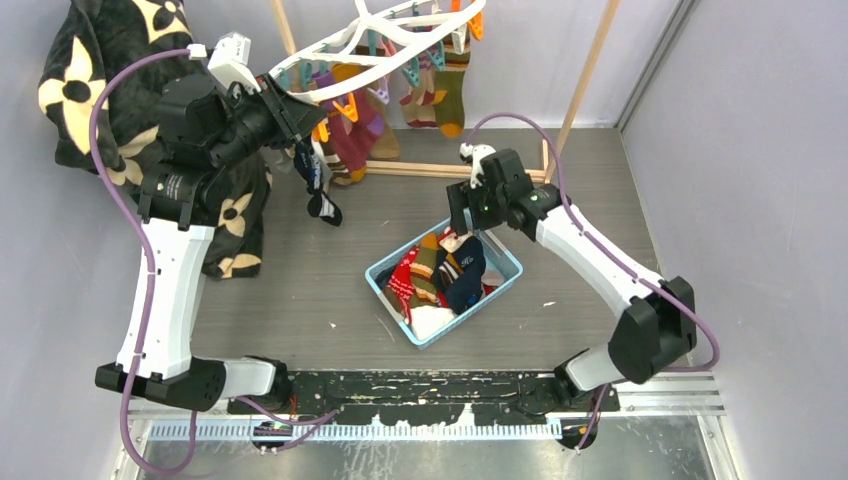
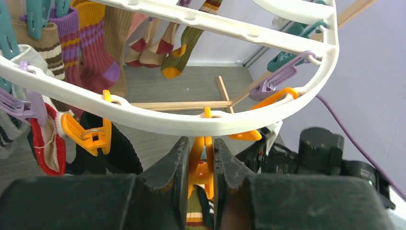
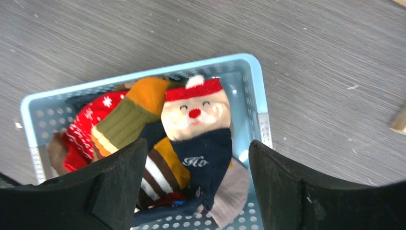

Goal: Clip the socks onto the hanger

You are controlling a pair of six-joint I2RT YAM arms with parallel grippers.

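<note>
A white hanger (image 2: 158,118) with coloured clips crosses the left wrist view, several socks hanging from its far side. My left gripper is shut on an orange clip (image 2: 206,172) at the hanger's near rim; no sock shows in that clip. In the right wrist view, my right gripper stands open above the blue basket (image 3: 258,91), nothing held between its fingers. Below it a navy sock with a Santa face (image 3: 201,143) lies on top of the pile. Beside it are a striped sock (image 3: 165,167) and a red one (image 3: 95,120).
A wooden frame (image 1: 450,171) stands behind the basket, its right post (image 1: 582,90) rising near the right arm. A dark flowered cloth (image 1: 235,220) lies at the left. Grey floor (image 1: 300,300) is clear around the basket.
</note>
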